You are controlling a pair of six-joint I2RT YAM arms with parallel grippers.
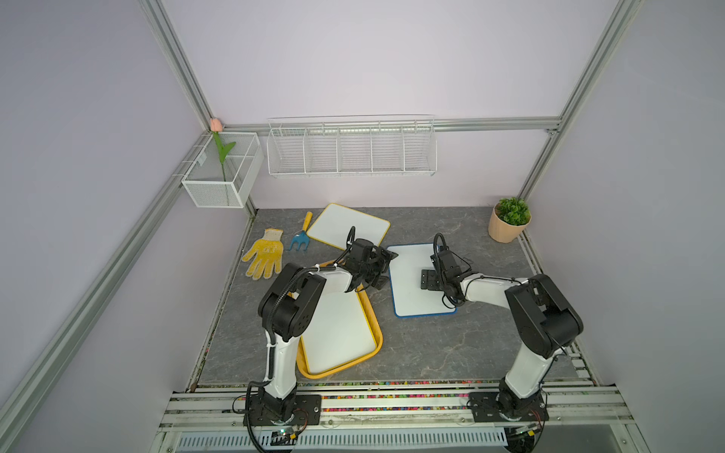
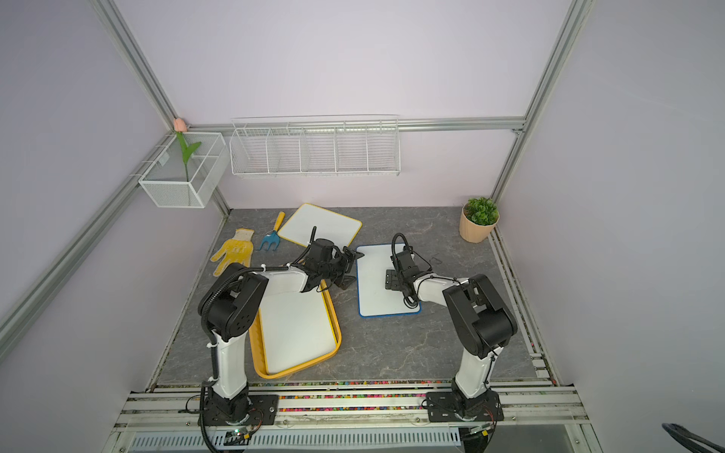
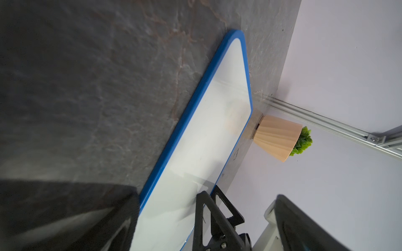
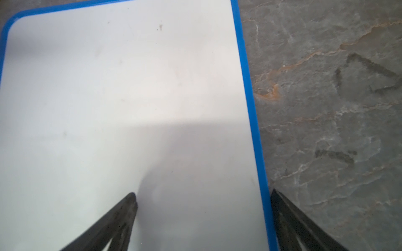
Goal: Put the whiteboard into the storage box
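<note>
The blue-edged whiteboard (image 1: 410, 296) lies flat on the grey table in both top views. My left gripper (image 1: 386, 269) stands open at its left edge; in the left wrist view, the blue edge (image 3: 193, 102) begins close beside the left finger (image 3: 119, 228). Over the board's right part is my right gripper (image 2: 394, 279). In the right wrist view it is open, with one finger (image 4: 115, 223) above the white face and the other just outside the blue edge (image 4: 254, 125). A yellow box (image 1: 375, 336) holding a white panel (image 1: 340, 332) lies front left, partly covered by the left arm.
A yellow-edged board (image 1: 347, 223) lies at the back. Beside it are a blue fork with a yellow handle (image 1: 300, 240) and a yellow glove (image 1: 264, 255). A potted plant (image 1: 509, 220) stands back right. Table room is free in front of the blue-edged board.
</note>
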